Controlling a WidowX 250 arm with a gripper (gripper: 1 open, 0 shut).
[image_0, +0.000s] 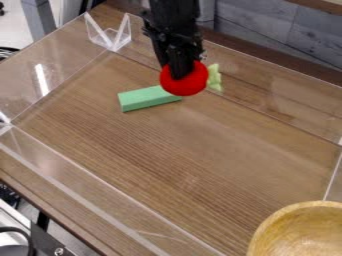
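My black gripper (178, 57) reaches down from the top centre, shut on a red round object (183, 82) held above the table, near the back. A green block (144, 98) lies on the wood just left of and below it. A pale yellow-green item (213, 76) is partly hidden behind the red object.
A clear plastic holder (110, 32) stands at the back left. A yellow bowl (301, 235) sits at the front right. The middle and front of the wooden table (160, 180) are otherwise bare, and a dark wall edge runs along the back right.
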